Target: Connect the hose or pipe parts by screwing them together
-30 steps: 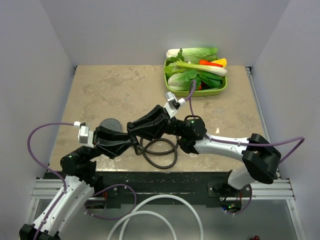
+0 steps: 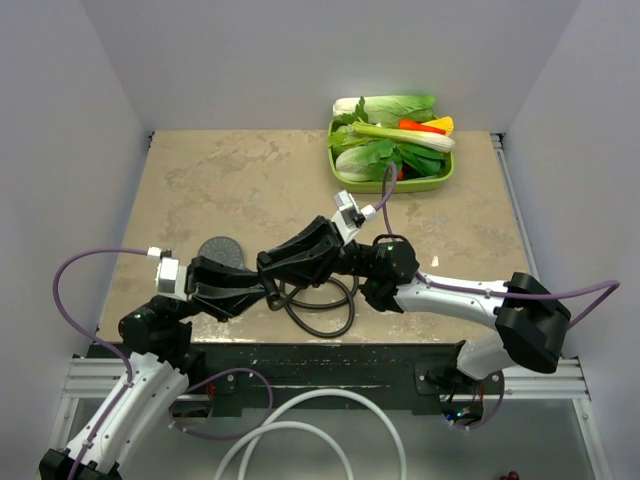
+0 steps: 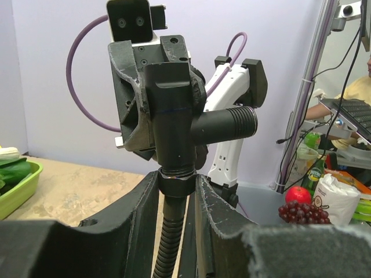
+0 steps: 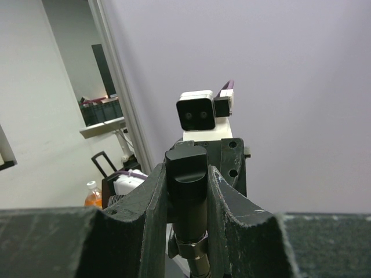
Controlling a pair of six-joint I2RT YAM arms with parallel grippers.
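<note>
Both grippers meet above the counter's front middle. In the left wrist view my left gripper is shut on the hose's collar below a black T-shaped fitting [image 3: 176, 128], with the ribbed hose [image 3: 169, 243] hanging down. My right gripper is at the upright top of the fitting, its fingers close round it in the right wrist view; whether they grip firmly is unclear. In the top view the black hose [image 2: 322, 332] lies looped on the counter beneath, partly hidden by the grippers.
A green basket of vegetables [image 2: 365, 182] stands at the back right. A dark round disc [image 2: 220, 245] lies just behind my left gripper. White tubing [image 2: 385, 420] loops below the counter's front edge. The back left of the counter [image 2: 220, 170] is clear.
The right arm has shifted slightly to the right since a second ago. The left arm moved very slightly; the hose loops look unchanged.
</note>
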